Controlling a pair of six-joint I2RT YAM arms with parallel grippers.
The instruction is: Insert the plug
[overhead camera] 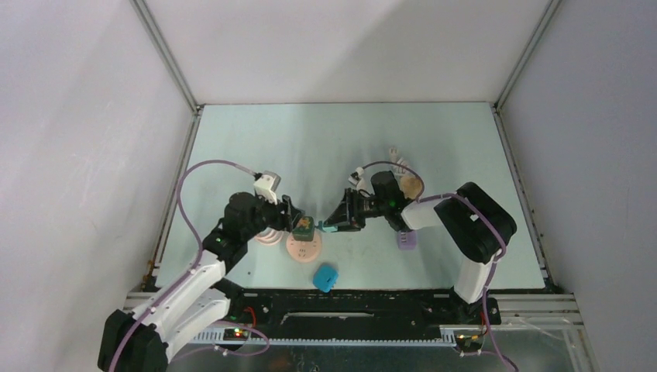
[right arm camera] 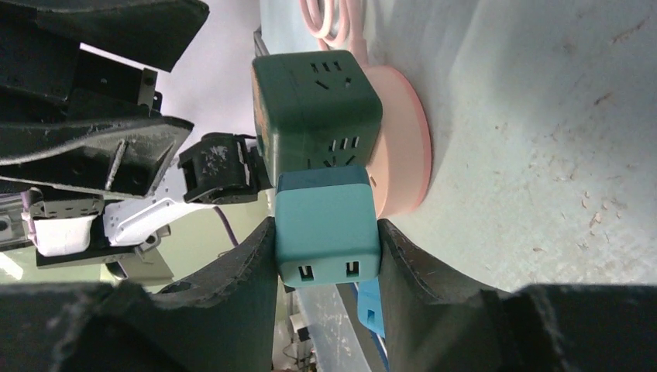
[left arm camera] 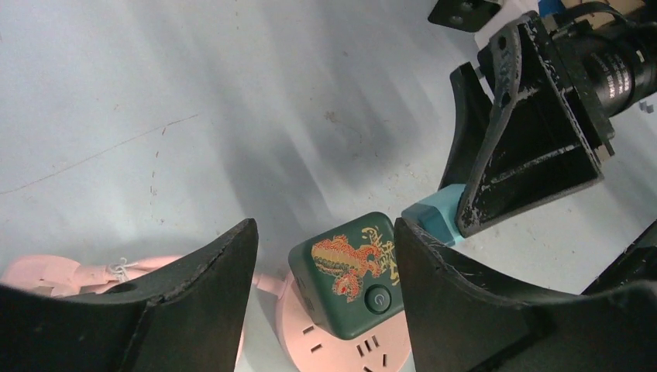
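Observation:
A green cube socket (left arm camera: 347, 275) with a gold emblem sits on the round pink power strip (overhead camera: 303, 248). My left gripper (overhead camera: 291, 217) stands open over the cube, its fingers either side of it in the left wrist view. My right gripper (overhead camera: 341, 220) is shut on a teal plug block (right arm camera: 327, 232), which is held against or very near the slotted side of the green cube; whether it is seated cannot be told.
A blue block (overhead camera: 325, 277) lies near the front edge. A purple strip (overhead camera: 407, 240) and other adapters lie under the right arm. The back of the table is clear.

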